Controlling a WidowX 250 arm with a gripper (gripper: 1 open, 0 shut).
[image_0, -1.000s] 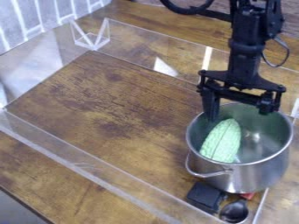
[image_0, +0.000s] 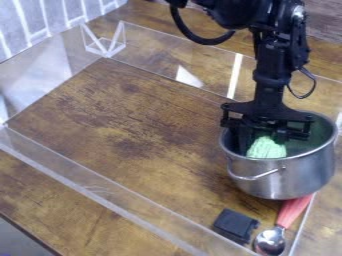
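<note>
A steel pot (image_0: 277, 177) stands at the right side of the clear-walled tray. Inside it is a light green ridged object (image_0: 266, 147), like a corn cob, partly hidden. My black gripper (image_0: 262, 137) reaches down into the top of the pot, over and around the green object. Whether its fingers are closed on that object cannot be seen clearly.
A black block (image_0: 235, 225) and a spoon with a red handle (image_0: 293, 211) lie in front of the pot. The wooden floor (image_0: 120, 130) inside the tray's transparent walls is clear on the left and middle.
My gripper has come down from above the pot into it, covering more of the green object. The pot has shifted slightly up and right in the view, uncovering more of the spoon.
</note>
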